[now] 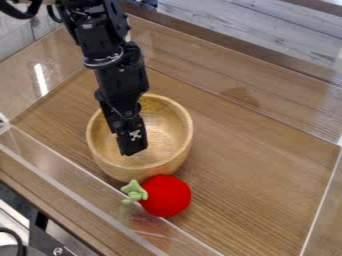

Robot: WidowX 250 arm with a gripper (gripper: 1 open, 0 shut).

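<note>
A black robot gripper (127,132) hangs down from the top left, its fingers open, over and into a tan round bowl (171,145) on the wooden table. A red tomato-like toy with a green stem (167,196) lies just outside the bowl, toward the front right, apart from the gripper.
The wooden table (254,140) is clear to the right and behind the bowl. A clear edge strip runs along the front left, with dark cables beyond it at the lower left corner. A pale ledge lies at the back right.
</note>
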